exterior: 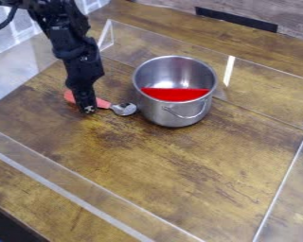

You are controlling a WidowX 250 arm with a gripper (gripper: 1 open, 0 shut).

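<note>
My black gripper (86, 104) hangs down from the upper left, shut, its tips low at the red handle of a spoon (124, 109) lying on the wooden table. The spoon's silver head points right, toward the steel pot; part of the handle is hidden behind the fingers, and I cannot tell whether they touch it. The steel pot (173, 105) stands just right of the spoon, with something red inside.
The wooden table (180, 180) is clear in front and to the right. Transparent panels or edges run along the left, back and right sides of the work area.
</note>
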